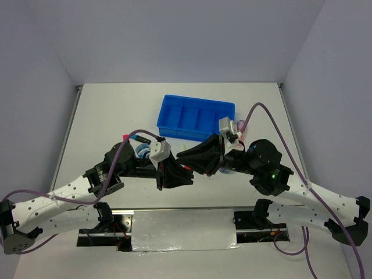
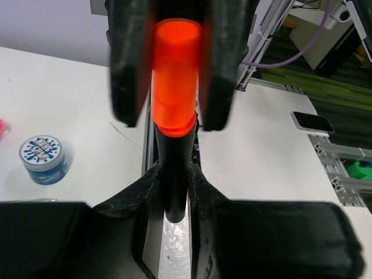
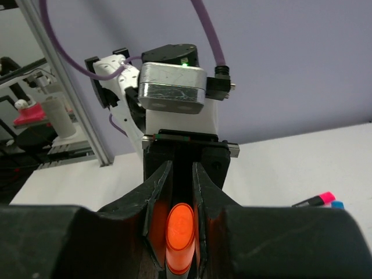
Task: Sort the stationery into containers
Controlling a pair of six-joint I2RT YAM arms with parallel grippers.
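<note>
A marker with a black barrel (image 2: 173, 157) and bright orange cap (image 2: 174, 75) is held between both grippers near the middle of the top view. My left gripper is shut on its black end. My right gripper is shut on the orange cap, which shows between its fingers in both wrist views. In the top view, the blue divided container (image 1: 196, 116) stands behind the grippers, its compartments looking empty.
Markers (image 3: 317, 199) lie on the white table (image 1: 110, 104), at its left in the top view. A round blue-lidded jar (image 2: 43, 160) stands nearby. Pink items (image 1: 240, 131) lie right of the container, partly hidden.
</note>
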